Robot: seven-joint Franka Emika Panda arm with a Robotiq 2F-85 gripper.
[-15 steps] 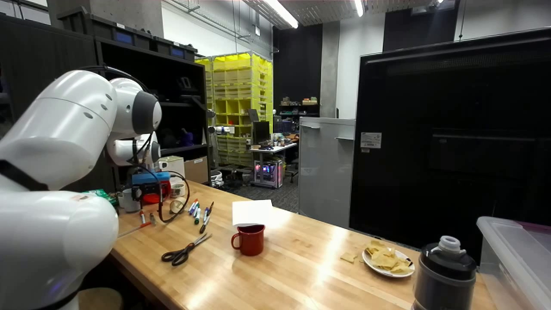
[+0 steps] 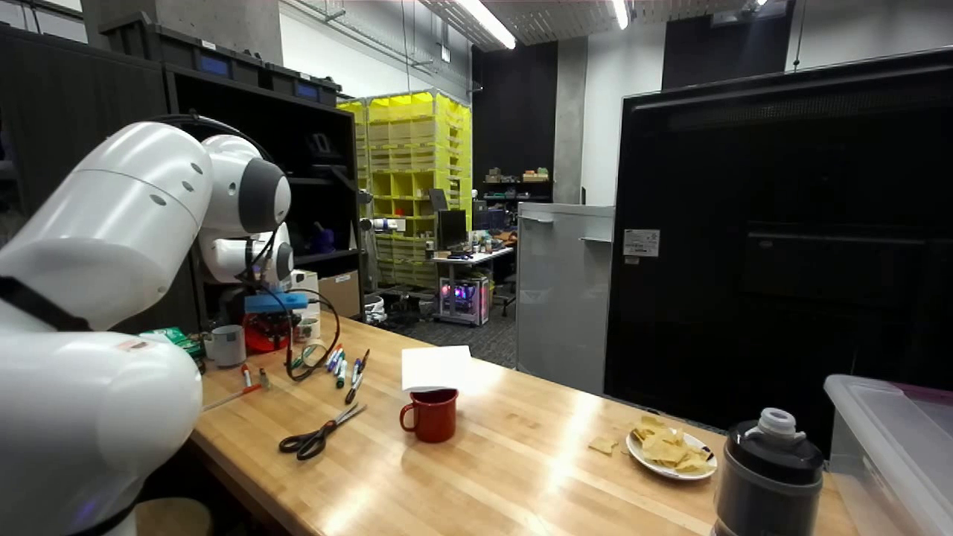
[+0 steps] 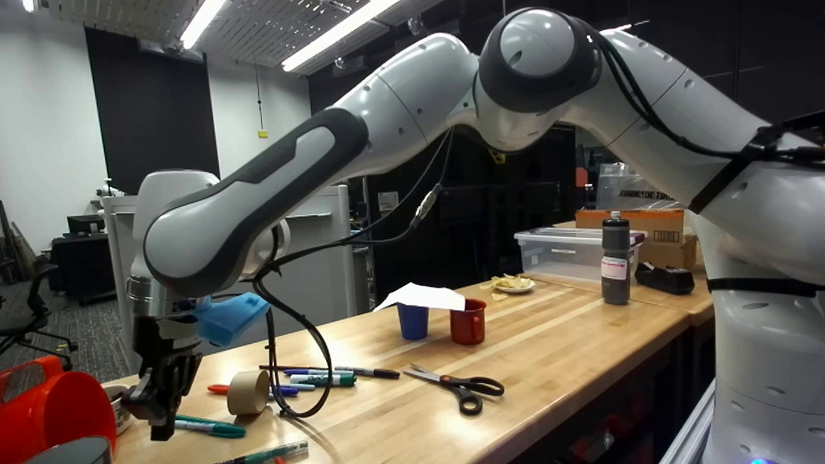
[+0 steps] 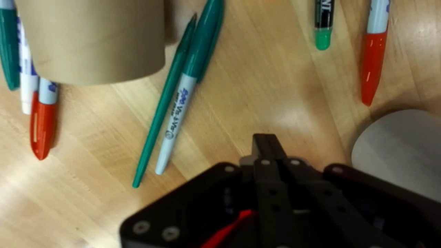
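Observation:
My gripper is shut, its fingers pressed together with no object showing between them. In exterior view 2 the gripper [image 3: 161, 421] hangs fingers down above the table's left end, close to a red pitcher [image 3: 77, 410]. In the wrist view, a green pen and a green marker [image 4: 177, 115] lie side by side, left of the fingertips. Farther up stands a brown tape roll [image 4: 97, 41], with red-capped and other markers [image 4: 44, 120] beside it. A grey round object [image 4: 399, 151] sits right of the fingers, below another red-capped marker [image 4: 374, 62].
Black scissors [image 3: 464, 386] lie mid-table. A red mug [image 3: 468, 321] and a blue cup [image 3: 414, 321] stand behind, white paper [image 3: 425, 296] over them. Farther along are a chip plate [image 2: 670, 455] and a dark bottle [image 2: 770, 482]. The table's front middle is clear.
In exterior view 1 the arm's wrist has shifted right and slightly up, its cable loop moving with it. The tape roll there has shifted right, uncovering a green marker; the other table objects look unmoved.

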